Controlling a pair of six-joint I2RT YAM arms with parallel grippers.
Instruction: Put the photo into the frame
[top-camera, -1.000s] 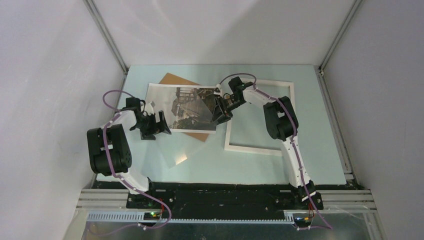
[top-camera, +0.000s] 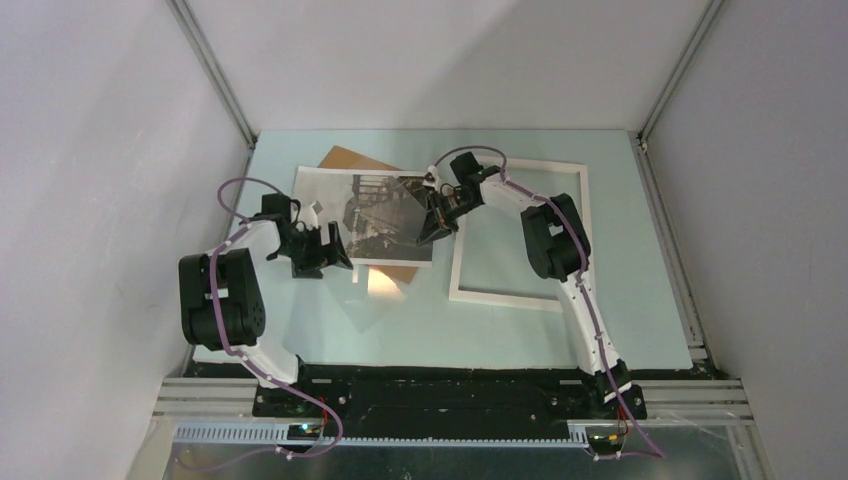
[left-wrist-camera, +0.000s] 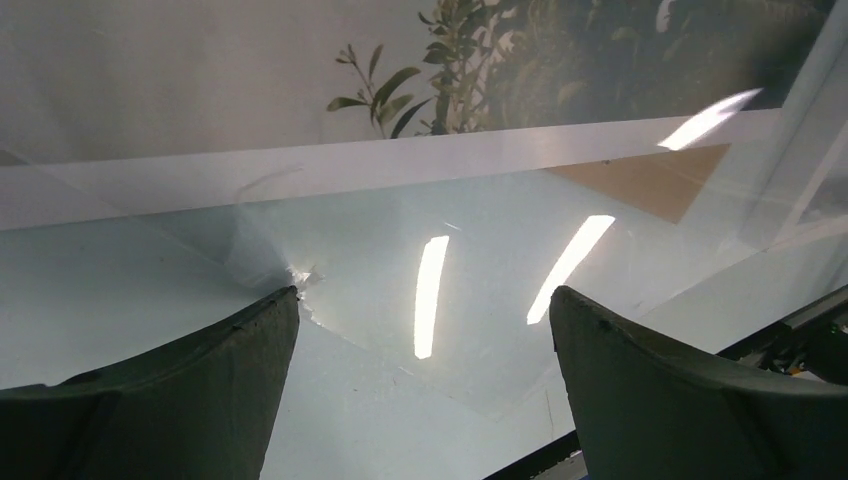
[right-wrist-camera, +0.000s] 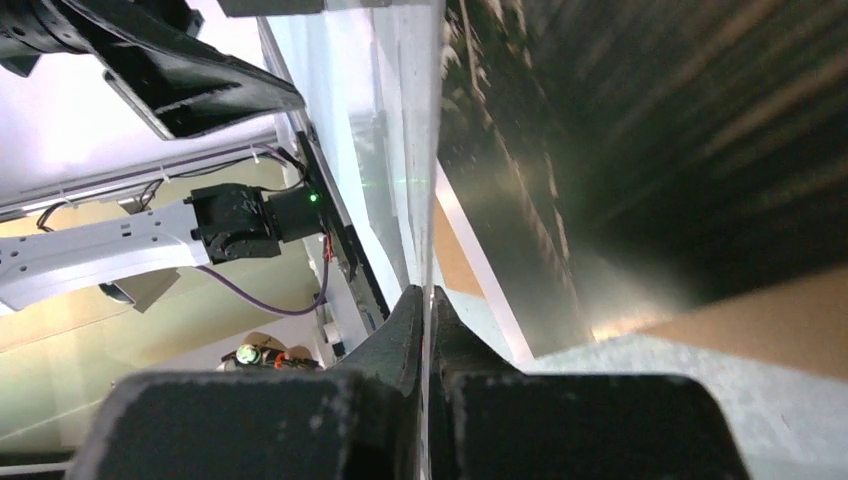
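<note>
The photo (top-camera: 380, 215), in muted colour with a white border, lies over a brown board (top-camera: 348, 158) in the top view. A clear sheet (top-camera: 355, 305) overlaps it, slanting toward the front and showing glare. My right gripper (top-camera: 424, 236) is shut on the clear sheet's edge at the photo's right side; in the right wrist view the sheet's edge (right-wrist-camera: 428, 200) runs up from between its fingertips. My left gripper stands open above the sheet near the photo's lower left. The white frame (top-camera: 500, 297) lies to the right, partly under my right arm.
Bare table (top-camera: 640, 280) is free at the right and along the front. Walls and metal rails border the table at the back and sides. In the right wrist view, the left arm is close by.
Over the last second my left gripper has moved slightly right. My right gripper has shifted slightly left, and the glare on the clear sheet has changed.
</note>
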